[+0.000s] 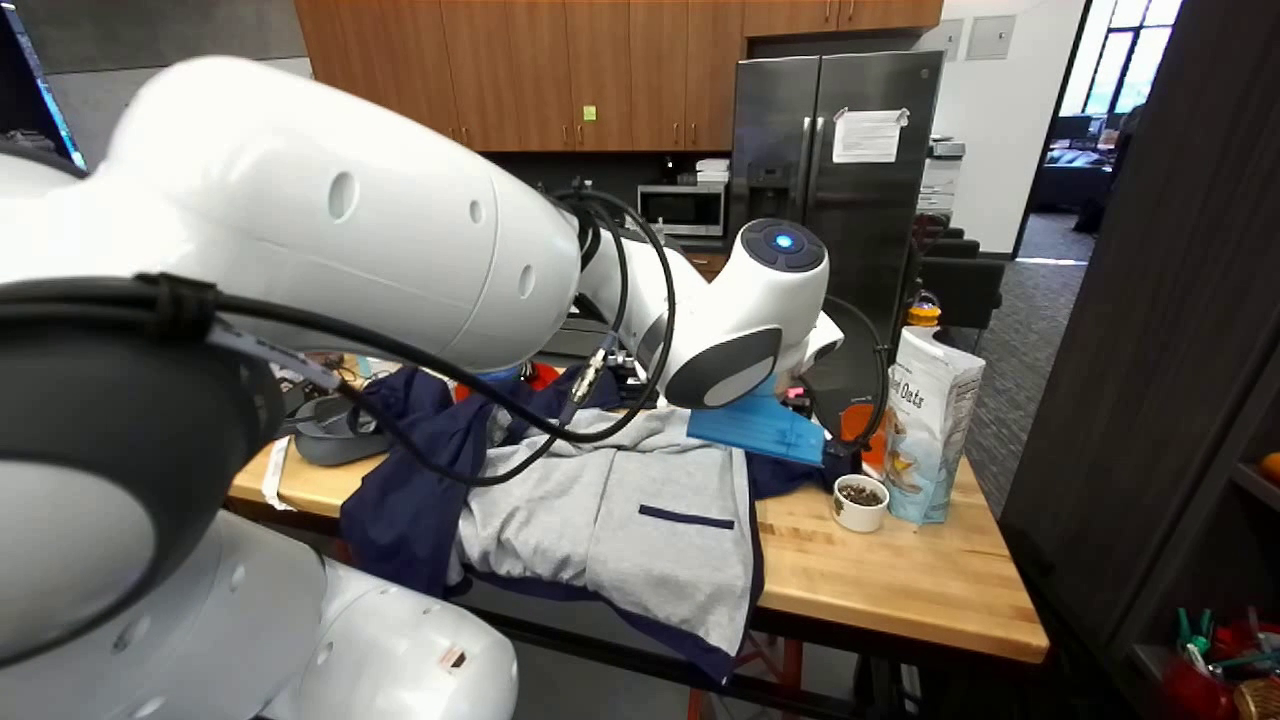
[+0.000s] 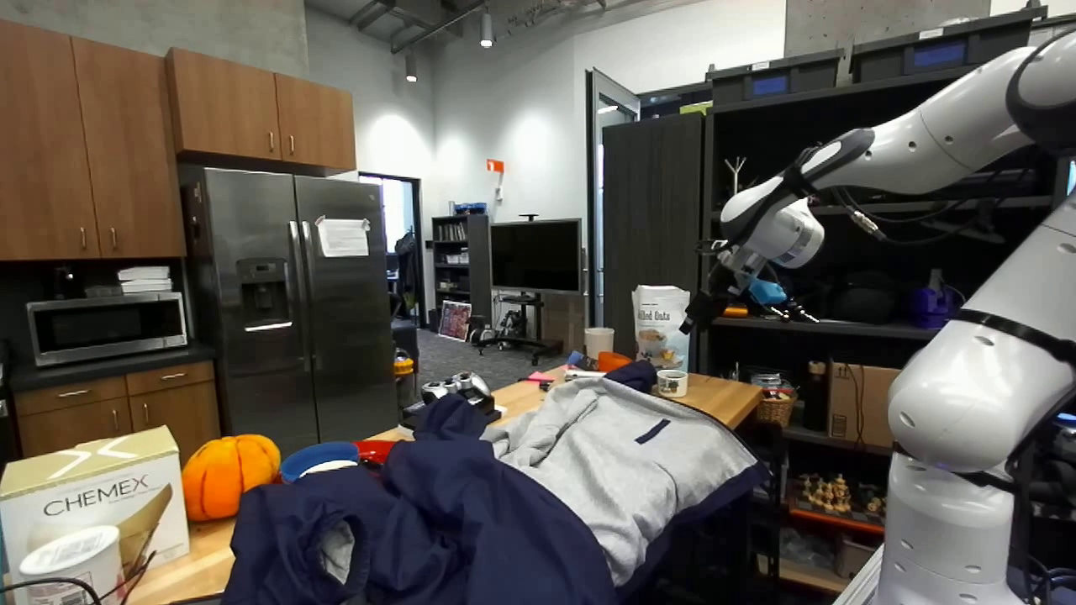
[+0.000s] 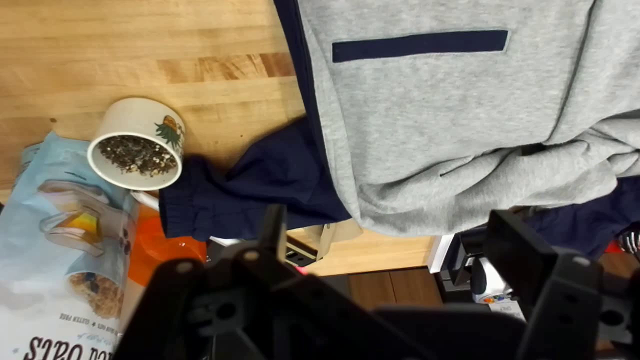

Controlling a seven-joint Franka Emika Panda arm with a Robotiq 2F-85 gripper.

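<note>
A jacket lies spread over the table, its grey lining (image 1: 624,504) facing up and its navy shell showing along the edges; a dark pocket strip (image 3: 420,46) crosses the lining. One navy sleeve (image 3: 264,186) reaches toward the mug side in the wrist view. My gripper is open above the table's far side, with no object held between its fingers. Its fingertips stand wide apart, one on each side of the jacket's folded grey edge in that view. From the second exterior view the gripper hangs clear above the table, near the oats bag (image 2: 661,328).
A white mug (image 3: 137,144) of dark loose bits stands beside the sleeve, close to the oats bag. An orange object (image 3: 159,246) is behind them. A Chemex box (image 2: 96,494), orange pumpkin (image 2: 230,476) and blue bowl (image 2: 318,459) occupy the other end. Bare wood (image 1: 900,582) shows at the front right.
</note>
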